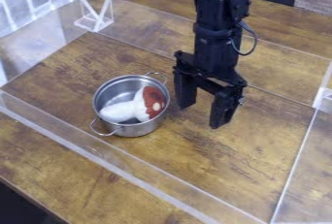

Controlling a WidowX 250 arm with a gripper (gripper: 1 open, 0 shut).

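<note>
The black gripper (205, 107) hangs open over the wooden table, right of a steel pot (113, 87) with two side handles. Inside the pot lies a toy mushroom with a white stem (124, 110) and a red-brown cap. Nothing shows between the fingers.
Bare wooden table (195, 175) spreads in front and to the right of the pot, and also behind it at the left. A white object (95, 15) stands at the back left. Pale, see-through edges run along the sides.
</note>
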